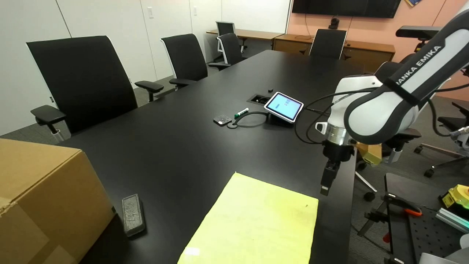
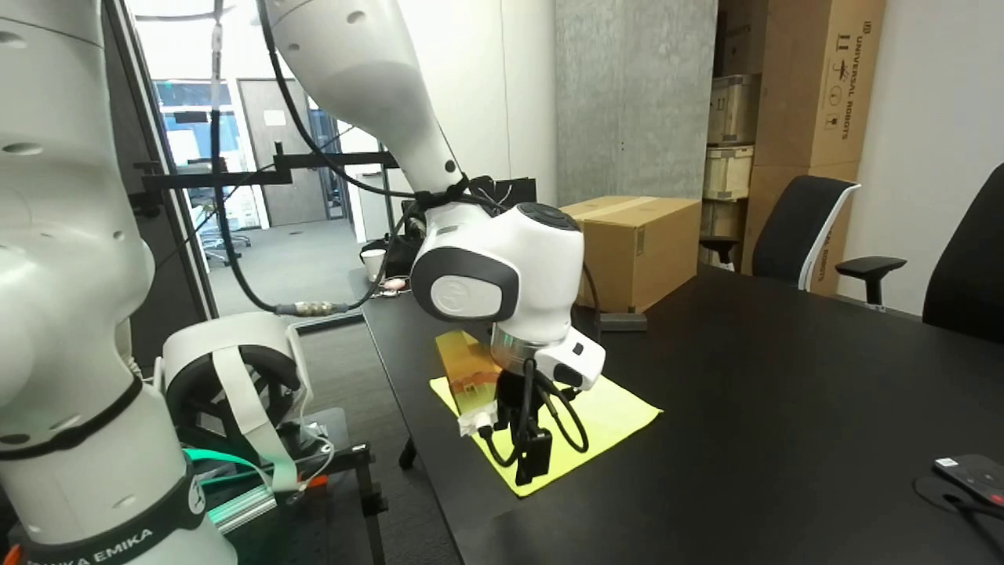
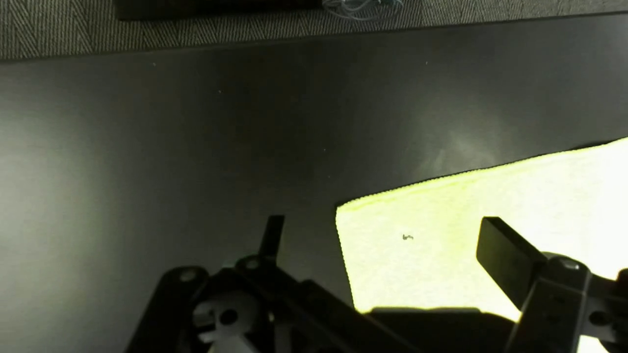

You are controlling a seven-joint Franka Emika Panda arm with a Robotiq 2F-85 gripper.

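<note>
A yellow cloth (image 1: 259, 215) lies flat on the black table, one corner close to the table's side edge. Just above that corner hangs my gripper (image 1: 325, 190), pointing down. In the wrist view the gripper is open, its fingers wide apart. One finger (image 3: 272, 238) shows over bare table, the other finger (image 3: 509, 259) over the cloth (image 3: 424, 253), with the cloth's corner between them. Nothing is held. From the other side, exterior view 2 shows the gripper (image 2: 534, 461) in front of the cloth (image 2: 612, 419); whether it touches the cloth cannot be told there.
A dark eraser (image 1: 133, 215) lies beside a cardboard box (image 1: 52, 198) on the table's left. Farther back are a tablet (image 1: 284, 107), a green marker (image 1: 241, 112) and a small black device (image 1: 222, 120). The middle of the table is clear.
</note>
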